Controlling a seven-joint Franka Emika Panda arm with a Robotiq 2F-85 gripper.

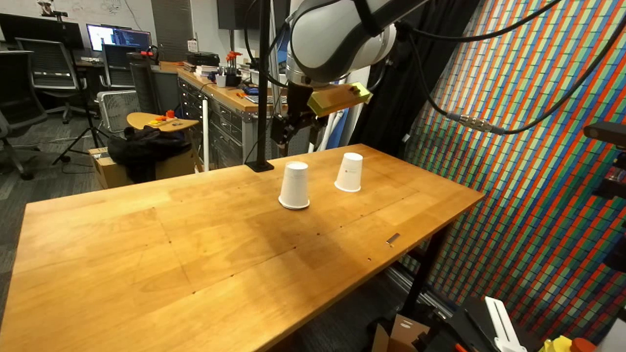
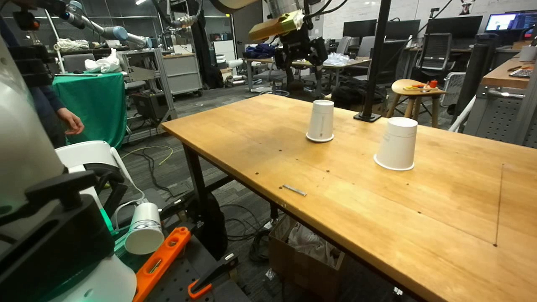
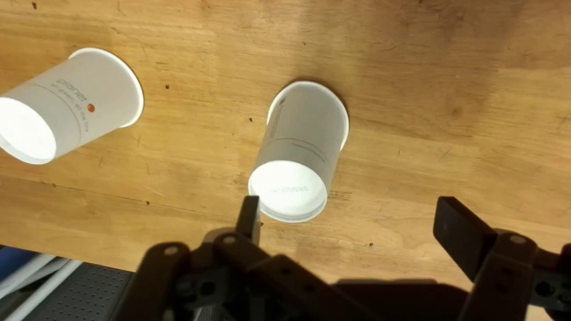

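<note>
Two white paper cups stand upside down on the wooden table. One cup is the nearer one in exterior view 2. In the wrist view this cup is in the middle, its base close to the left finger. The other cup, with an orange dot and print, stands apart from it, on the left in the wrist view. My gripper is open above the table, its fingers wide apart and nothing held between them.
A black post rises from the table's back edge close to the cups. A small metal strip lies near the front edge. The broad left part of the table in exterior view 1 is clear.
</note>
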